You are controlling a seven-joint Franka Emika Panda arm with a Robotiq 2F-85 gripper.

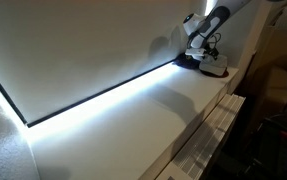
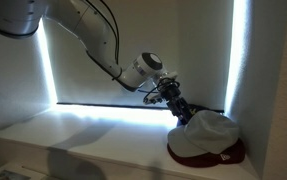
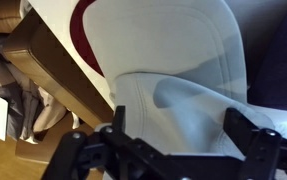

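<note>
A pale grey cap with a dark red brim (image 2: 195, 157) rests on the white ledge at its right end in exterior view 2. From the wrist, the cap's light fabric (image 3: 168, 45) fills the middle of the picture, with a raised fold across it. My gripper stands open right over the fabric, a dark finger (image 3: 245, 130) on the right and another on the left. Whether the fingertips touch the cloth, I cannot tell. In exterior view 1 the gripper (image 1: 203, 52) is small at the ledge's far end, beside the cap (image 1: 215, 66).
The long white ledge (image 1: 113, 135) is bare apart from its far end. A wall panel (image 1: 83, 45) with a bright light strip along its foot backs it. Slatted vents (image 1: 211, 135) run along the front edge. Below lies a brown couch or box (image 3: 58, 75) with clothing.
</note>
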